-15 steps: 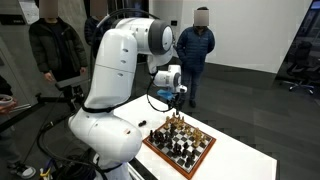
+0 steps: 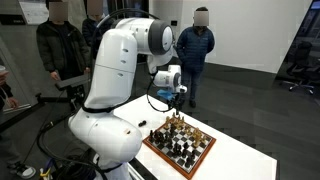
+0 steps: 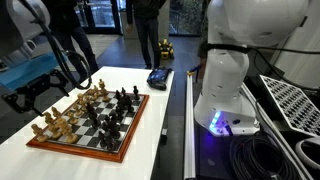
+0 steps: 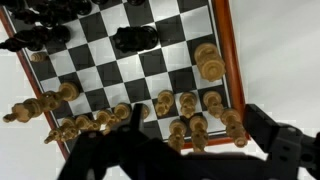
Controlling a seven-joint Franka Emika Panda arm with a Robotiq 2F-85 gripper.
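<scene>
A chessboard (image 4: pixel 232 68) with a brown border fills much of the wrist view. Light wooden pieces stand along its near side, among them a round-topped one (image 4: pixel 209 62) set apart near the right border. Dark pieces (image 4: pixel 60 12) crowd the upper left, and one dark piece (image 4: pixel 135 38) sits alone at the top middle. My gripper is open above the near row, its fingers wide apart with light pieces visible in the gap below. From the side, the gripper (image 2: pixel 173 100) hangs over the board's far end; its fingertips are too small there to make out.
The white table (image 2: pixel 245 160) is bare to the right of the board. A small dark object (image 2: pixel 142 123) lies left of the board. Behind the table stand people (image 2: pixel 195 45), and a dark device (image 3: pixel 158 77) rests near the table's far edge.
</scene>
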